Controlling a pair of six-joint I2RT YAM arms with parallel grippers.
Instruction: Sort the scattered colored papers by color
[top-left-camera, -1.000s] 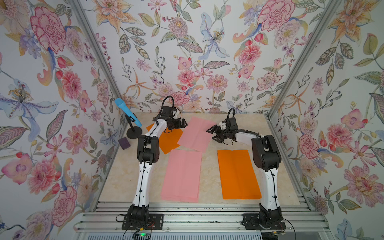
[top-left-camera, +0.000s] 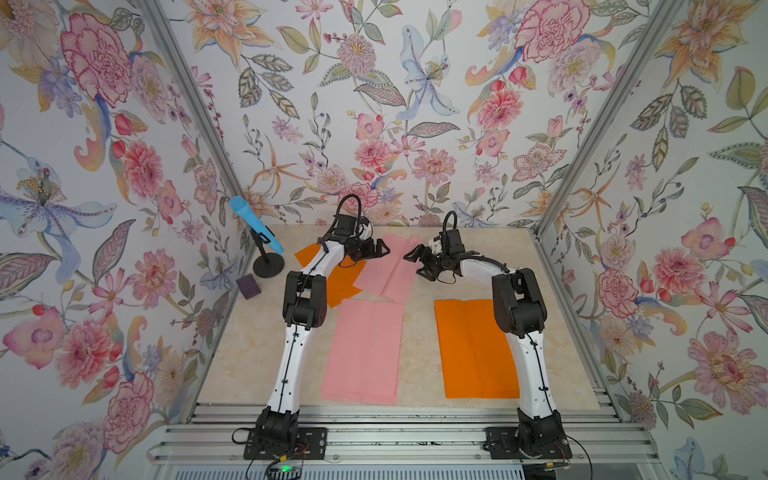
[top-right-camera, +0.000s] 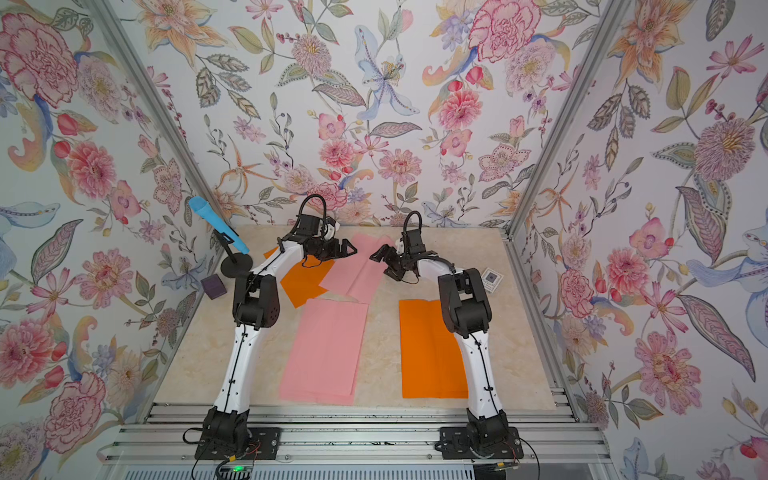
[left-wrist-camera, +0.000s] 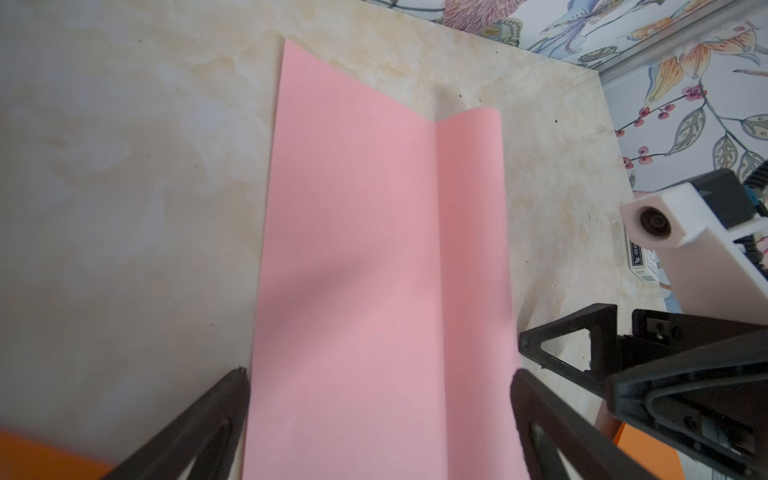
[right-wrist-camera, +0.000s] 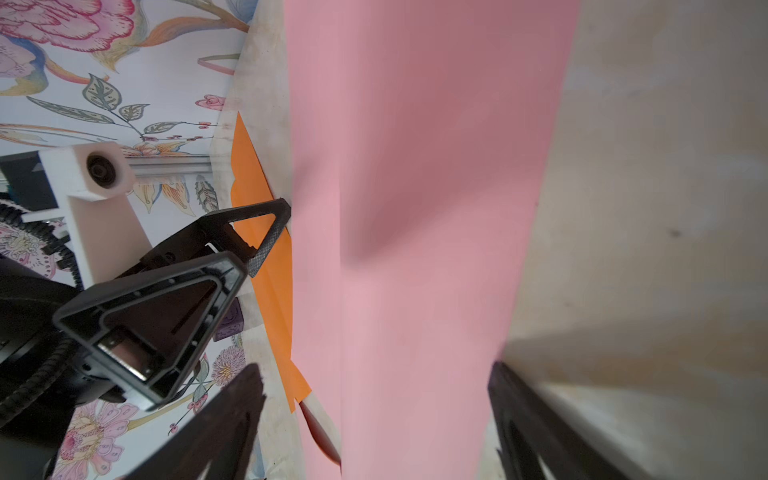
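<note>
A pink sheet (top-left-camera: 389, 264) lies at the back middle, creased lengthwise with one side curling up in the left wrist view. My left gripper stands open over it, fingertips either side of the paper. My right gripper is at its other end, fingers apart across the pink paper, whether pinching any edge cannot be told. Orange paper (top-left-camera: 345, 277) lies partly under the left arm. Nearer the front lie a pink sheet (top-left-camera: 361, 352) on the left and an orange sheet (top-left-camera: 473, 352) on the right.
A blue object on a black stand (top-left-camera: 254, 224) and a dark purple block (top-left-camera: 248, 286) stand at the left. A small white item (top-right-camera: 491, 279) lies at the right, behind the right arm. The table's centre front between the front sheets is bare.
My right gripper has moved left over the pink sheet, whose side has drawn inward into a fold. My left gripper has moved right, onto that sheet's edge.
</note>
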